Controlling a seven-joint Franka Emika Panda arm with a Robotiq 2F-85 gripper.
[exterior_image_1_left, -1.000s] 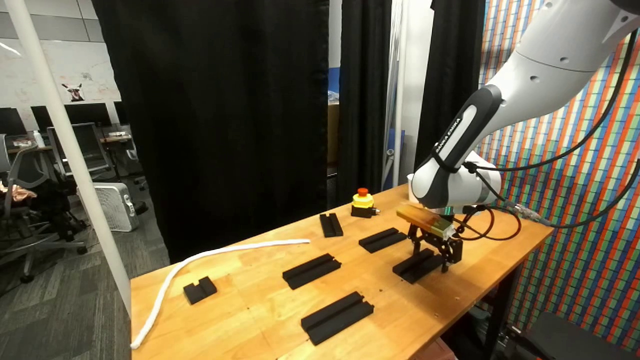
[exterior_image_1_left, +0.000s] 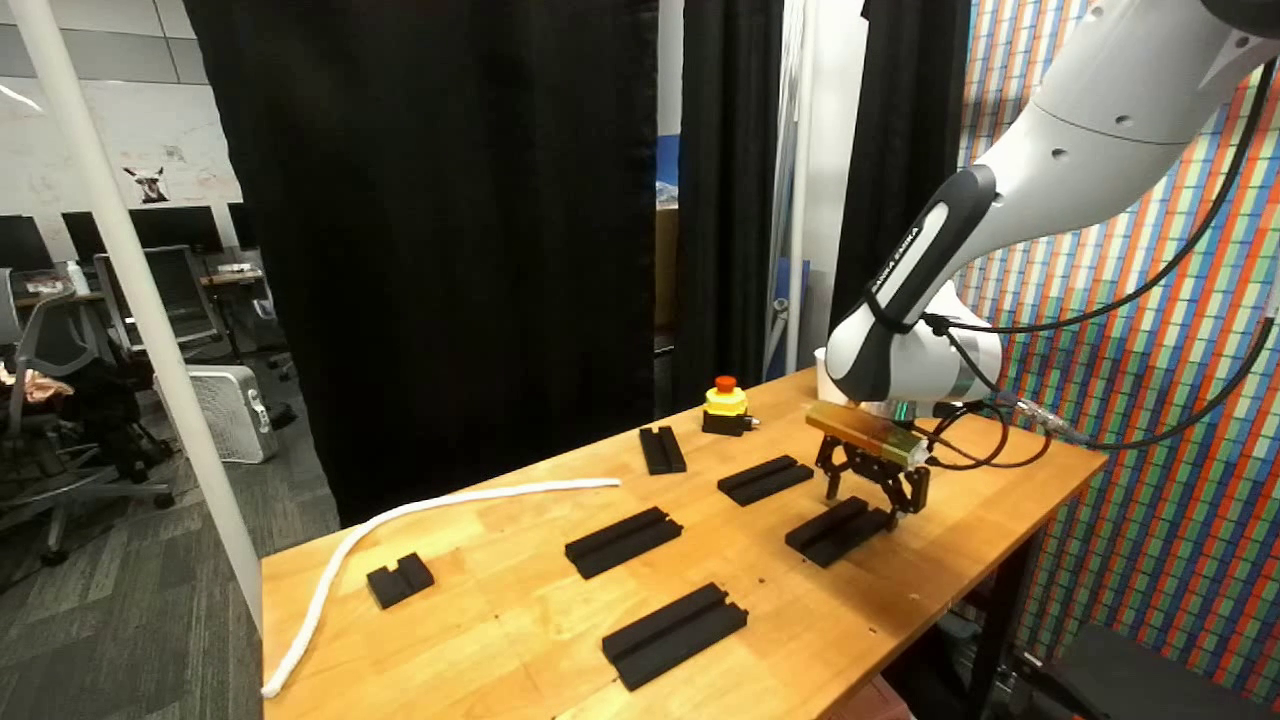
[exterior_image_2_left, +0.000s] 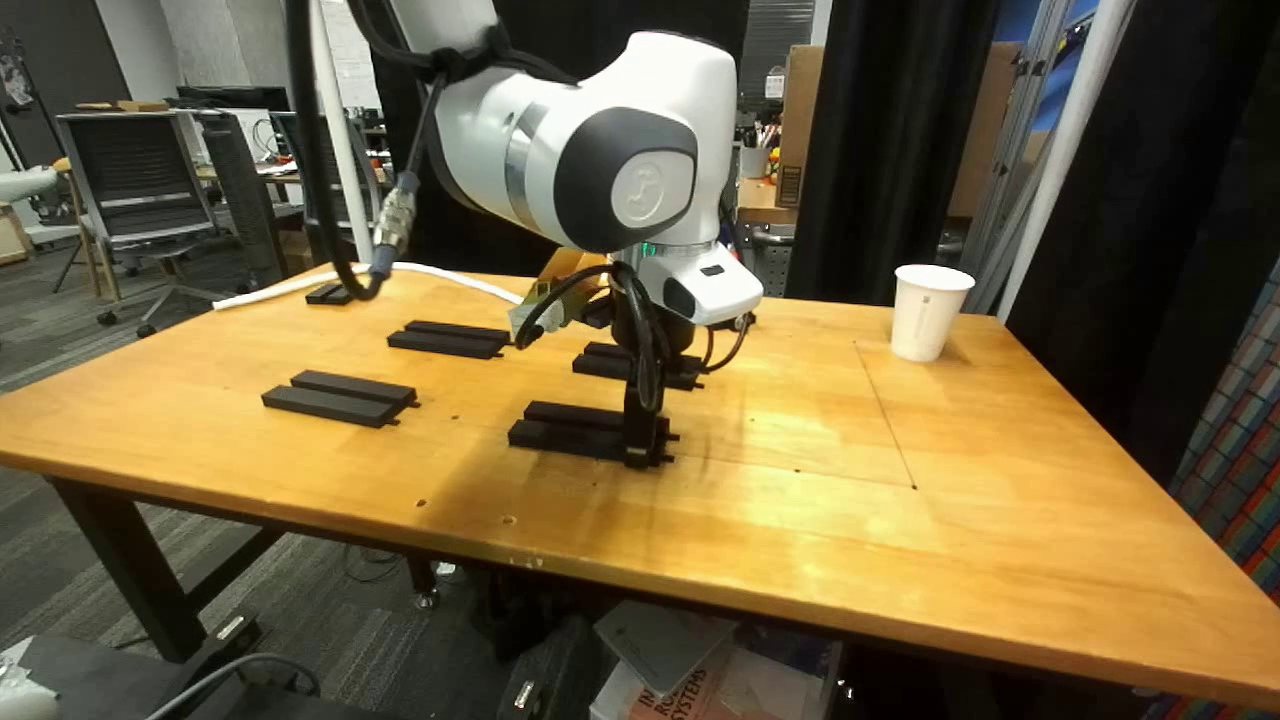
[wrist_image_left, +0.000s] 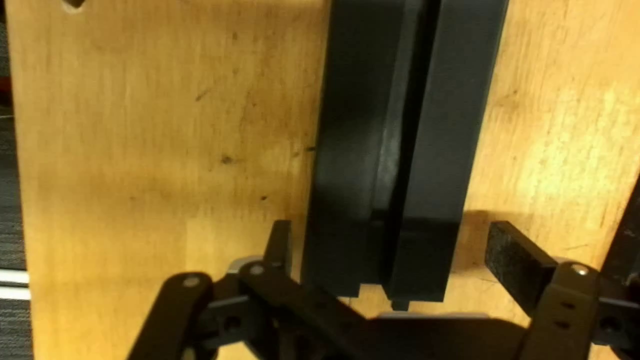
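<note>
My gripper stands open at one end of a black grooved block (wrist_image_left: 366, 138), one finger (wrist_image_left: 277, 246) on each side. In the wrist view, bare wood shows between the block and the right finger; the left finger is nearer the block's side. Nothing is gripped. That same block (exterior_image_1_left: 825, 535) lies flat on the table near the right front edge in exterior view 1. From exterior view 2, the gripper's near finger (exterior_image_2_left: 641, 420) hides part of the block's end (exterior_image_2_left: 564, 434).
Other black grooved blocks lie around: one behind (exterior_image_1_left: 764, 480), two to the left (exterior_image_1_left: 624, 540) (exterior_image_1_left: 674, 636), and smaller pieces (exterior_image_1_left: 662, 450) (exterior_image_1_left: 399, 581). A white cord (exterior_image_1_left: 396, 516) curves along the far left. An emergency stop (exterior_image_1_left: 725, 408) and a paper cup (exterior_image_2_left: 929, 314) stand farther back.
In exterior view 1, my gripper has shifted slightly right and tilted a little differently over the block's end. The blocks have stayed in place.
</note>
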